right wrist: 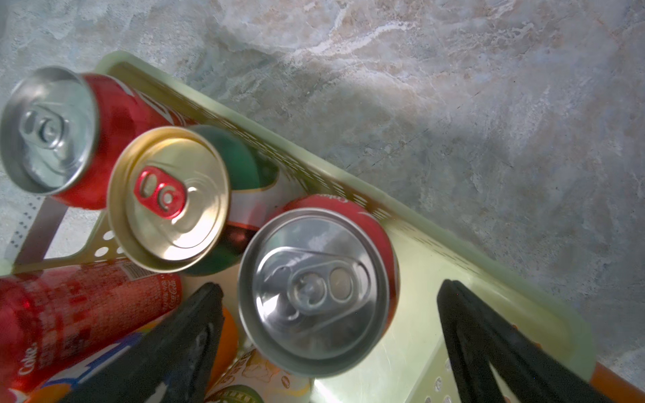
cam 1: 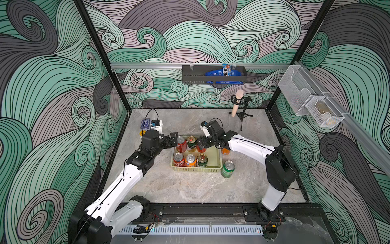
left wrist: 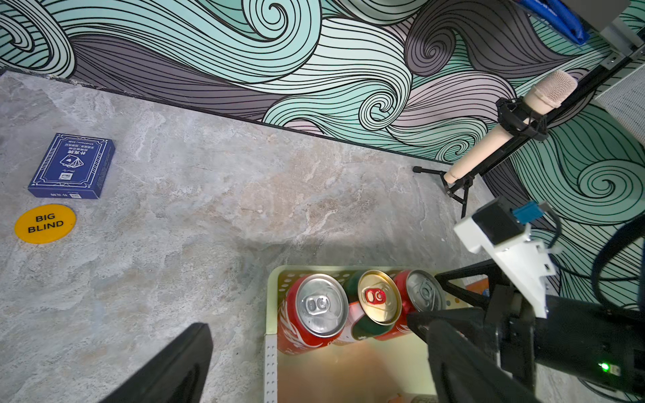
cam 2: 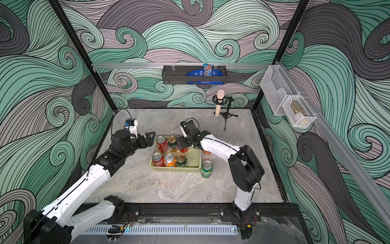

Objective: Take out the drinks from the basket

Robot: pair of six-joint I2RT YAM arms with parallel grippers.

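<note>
A pale green basket (cam 1: 213, 163) holds several cans in two rows. In the right wrist view, a red Coke can (right wrist: 315, 288) with a silver lid stands between the spread fingers of my right gripper; gaps show on both sides, the wider on the right. Beside it stand a gold-lidded green can (right wrist: 171, 198) and another red can (right wrist: 50, 131) in the back row. The front row has a red can (cam 1: 178, 159), an orange can (cam 1: 190, 160) and a dark green can (cam 1: 202, 160). My left gripper is open and empty, at the basket's left.
A green can (cam 1: 228, 169) stands outside the basket at its right, with an orange can (cam 1: 225, 150) behind it, partly covered by the right arm. A microphone stand (cam 1: 241, 110) is at the back. A blue card box (left wrist: 71, 166) lies at left. The front table is clear.
</note>
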